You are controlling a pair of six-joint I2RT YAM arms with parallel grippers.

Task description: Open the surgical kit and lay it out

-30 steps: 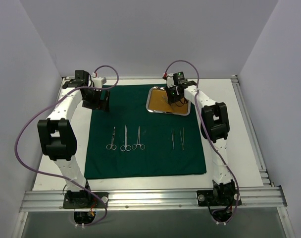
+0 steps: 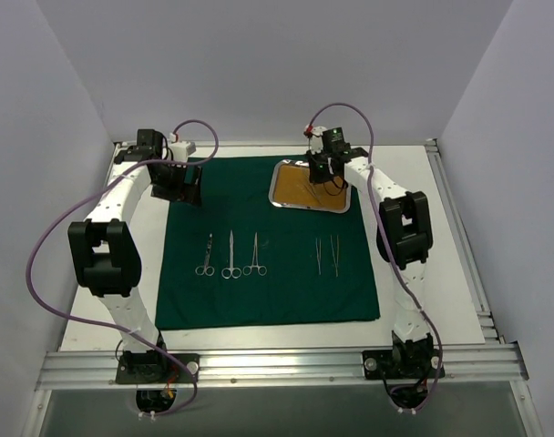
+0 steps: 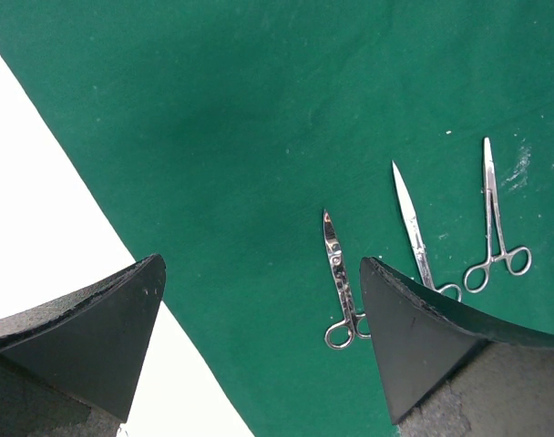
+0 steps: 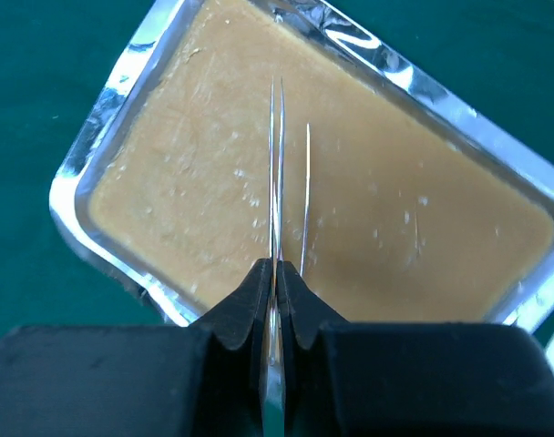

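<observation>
A metal tray [image 2: 286, 187] with a tan base sits at the back right of the green cloth, holding a thin instrument. My right gripper is over it, shut, with slim tweezers [image 4: 280, 137] at its fingertips; whether these are gripped I cannot tell. A thin needle-like instrument [image 4: 307, 182] lies beside them. My left gripper stands open over the cloth's back left, empty. Laid out below are three scissor-like instruments: one [image 2: 209, 255] at left, one [image 2: 231, 258] in the middle, one [image 2: 255, 255] at right, plus two slim instruments [image 2: 335, 255] farther right.
The green cloth [image 2: 268, 300] has free room along its front and at its back left. White table [image 2: 441, 246] borders it. Grey walls [image 2: 277, 64] surround the work area.
My right gripper and arm have shifted slightly to the right and toward the back over the tray. The left arm is unmoved.
</observation>
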